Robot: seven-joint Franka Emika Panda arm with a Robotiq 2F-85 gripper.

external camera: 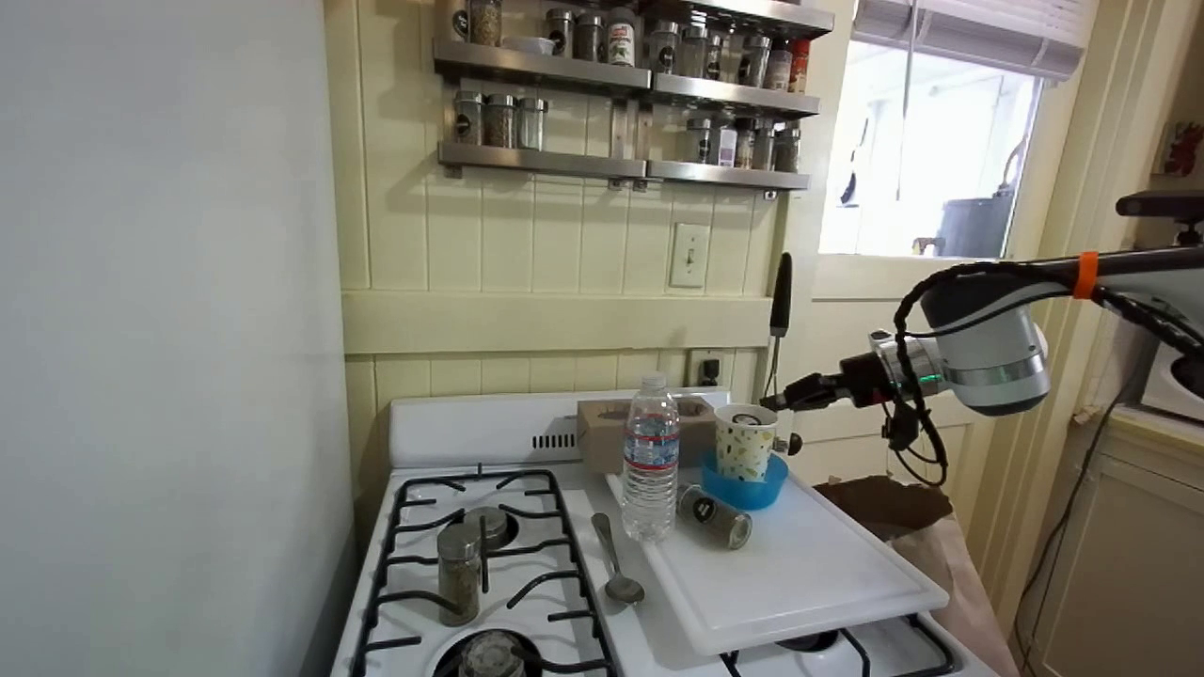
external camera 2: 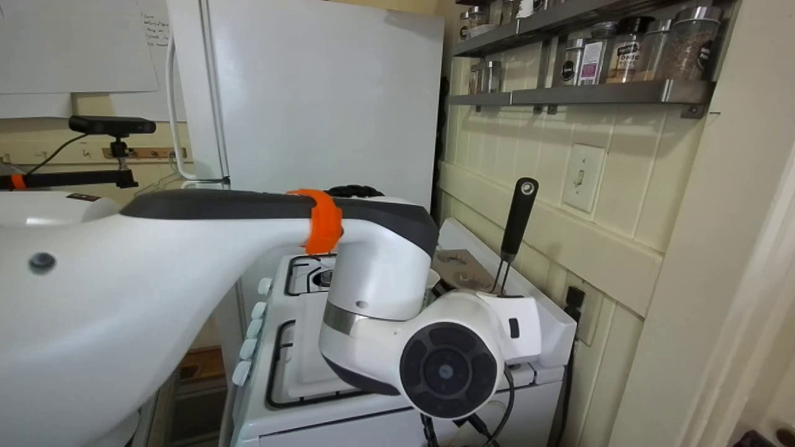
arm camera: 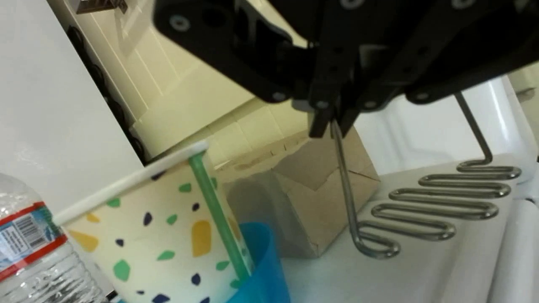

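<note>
A potato masher with a black handle [external camera: 781, 295] is held upright over the back right of the stove, its handle [external camera 2: 519, 216] also visible in the second exterior view. My gripper is shut on one of the masher's thin wire shafts [arm camera: 345, 179]. The zigzag wire head [arm camera: 434, 208] hangs lower right in the wrist view, over the white stove surface. In exterior view 1 my gripper [external camera: 769, 401] is just behind and right of a patterned paper cup [external camera: 745, 448]. The second exterior view hides my fingers behind the arm.
The cup stands in a blue bowl [external camera: 753, 487] on a white cutting board [external camera: 807, 575]. Close by are a water bottle [external camera: 650, 480], a jar on its side [external camera: 716, 517] and a brown box [external camera: 601, 434]. A spoon [external camera: 617, 570] lies left of the board, whose front is clear.
</note>
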